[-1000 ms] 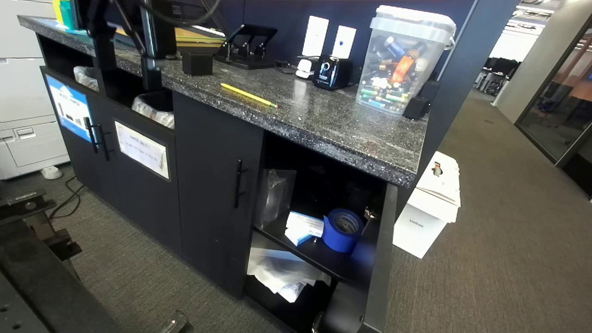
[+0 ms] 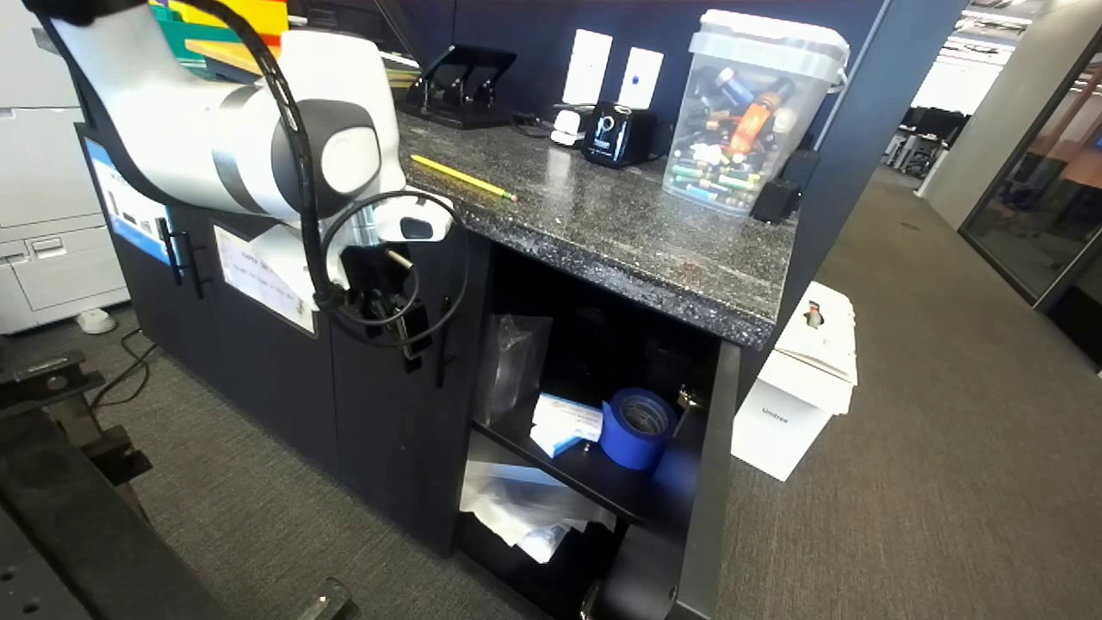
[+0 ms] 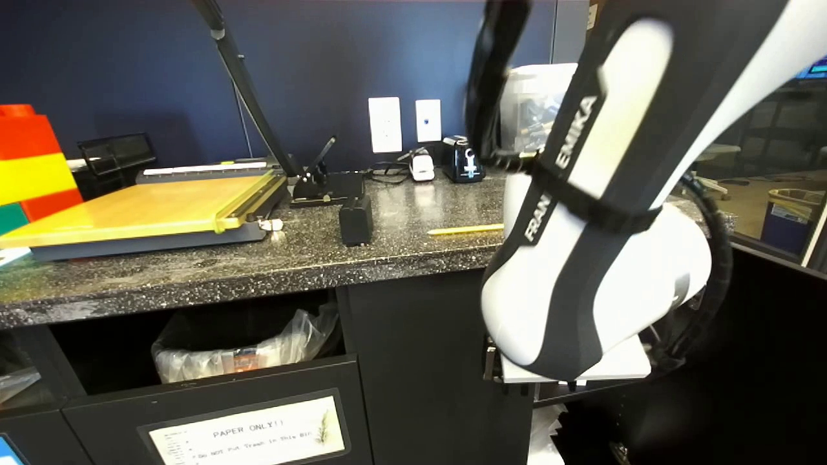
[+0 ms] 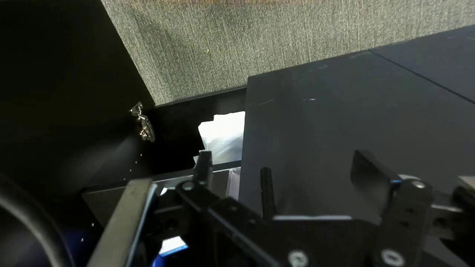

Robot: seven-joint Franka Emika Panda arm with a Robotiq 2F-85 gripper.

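Observation:
In exterior view 1 my gripper hangs below the counter edge, in front of the closed black cabinet door and near its bar handle. The wrist view shows the gripper open, its two fingers wide apart with nothing held. Between them, lower down, stands the dark door handle; whether anything touches it I cannot tell. To the right, the neighbouring compartment is open, with a roll of blue tape and a white-and-blue box on its shelf. My arm hides the gripper in exterior view 2.
Above, the speckled counter carries a yellow pencil, a tub of batteries and a small black device. An open cabinet door juts out at the right, with a white carton beyond it. Carpet in front is clear.
My arm has come down from the upper left into the space before the cabinet, and the gripper now stands near the closed door's handle. The counter and shelf objects look unmoved.

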